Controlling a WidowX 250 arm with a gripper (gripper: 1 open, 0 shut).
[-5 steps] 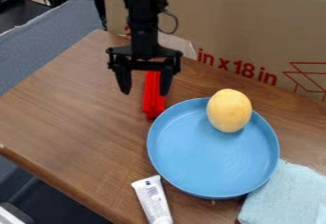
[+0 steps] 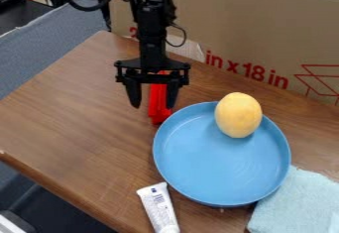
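Note:
My black gripper [image 2: 155, 92] hangs over the wooden table at the back centre, its two fingers apart on either side of a red object [image 2: 159, 108] lying behind it; whether it touches that object I cannot tell. A blue plate [image 2: 212, 173] sits at the right, with a yellow egg-shaped object [image 2: 239, 114] on its back part. A white tube [image 2: 158, 209] lies at the near edge, left of the plate.
A pale blue cloth [image 2: 298, 207] lies at the near right. A cardboard sheet [image 2: 265, 34] stands along the back. The left half of the table [image 2: 73, 113] is clear.
My gripper has moved slightly right and down toward the red object. The plate, yellow object, tube and cloth are unchanged.

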